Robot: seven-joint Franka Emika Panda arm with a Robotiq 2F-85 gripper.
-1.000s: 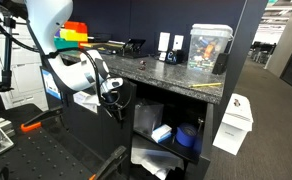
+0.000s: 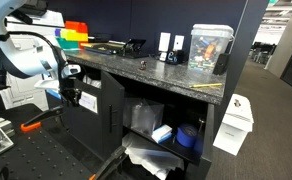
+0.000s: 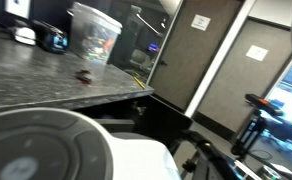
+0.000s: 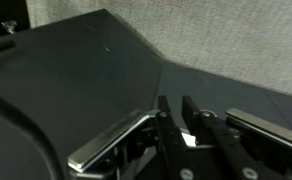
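My white arm (image 2: 34, 62) reaches down at the left in exterior view 1, its gripper low beside the open dark cabinet door (image 2: 111, 100). In the wrist view the gripper is shut to a narrow gap, its dark fingers at the edge of a dark panel (image 4: 81, 75). A small pale patch (image 4: 189, 140) shows low between them. The contact with the panel is too dark to make out fully. Exterior view 2 does not show the fingers.
Beneath the counter (image 2: 161, 75) the open cabinet holds a clear bin (image 2: 146, 113) and a blue roll (image 2: 187, 133). A clear tub (image 2: 210, 45) stands on top. A white box (image 2: 233, 125) is at the right. Grey carpet (image 4: 226, 40) lies beyond the panel.
The arm and gripper have swung left, away from the cabinet opening. More of the dark door behind them now shows.
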